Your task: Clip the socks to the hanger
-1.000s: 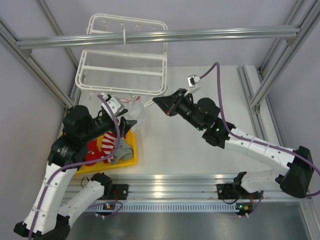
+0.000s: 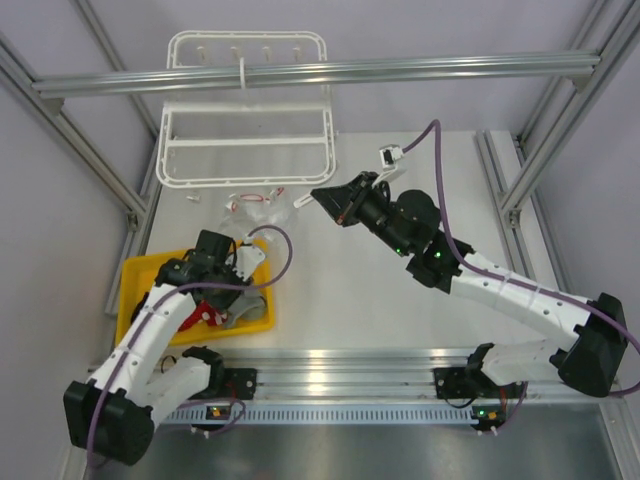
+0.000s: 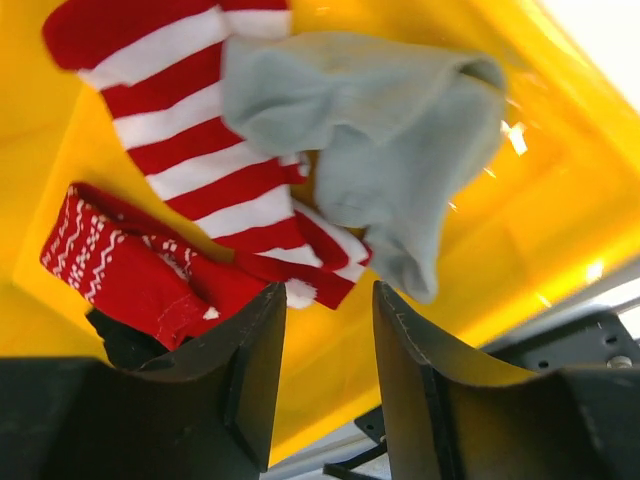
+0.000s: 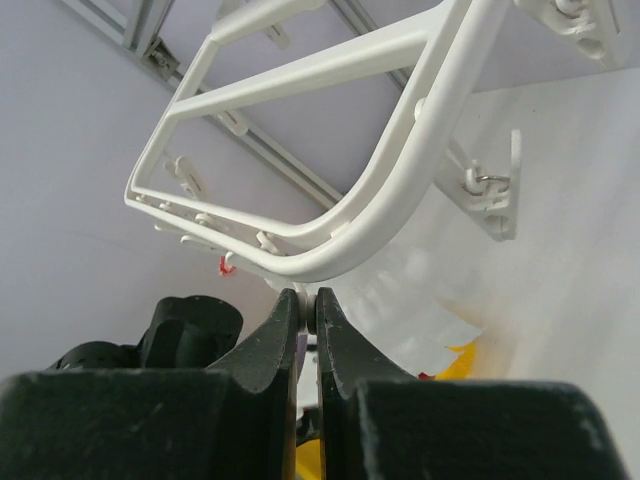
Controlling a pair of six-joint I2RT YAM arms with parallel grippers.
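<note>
The white wire hanger (image 2: 245, 182) hangs below the overhead bar at the back left. At its front right corner my right gripper is shut on a white clip (image 2: 304, 200). A pale, whitish sock (image 2: 262, 212) with red bits hangs under the front rail. My left gripper is down at the yellow bin (image 3: 560, 110), open, with nothing held. Above its fingertips in the left wrist view lie a red-and-white striped sock (image 3: 205, 125), a grey sock (image 3: 400, 150) and a red patterned sock (image 3: 130, 265).
More white clips (image 4: 488, 185) show along the hanger's rails. The overhead metal bar (image 2: 430, 68) spans the workspace. The white floor right of the bin (image 2: 350, 290) is clear. Something black (image 3: 130, 340) lies in the bin beside the red sock.
My left arm has moved from beside the pale sock at the hanger down into the bin. That sock now hangs farther left and back. The right gripper has barely moved; the hanger has swayed slightly.
</note>
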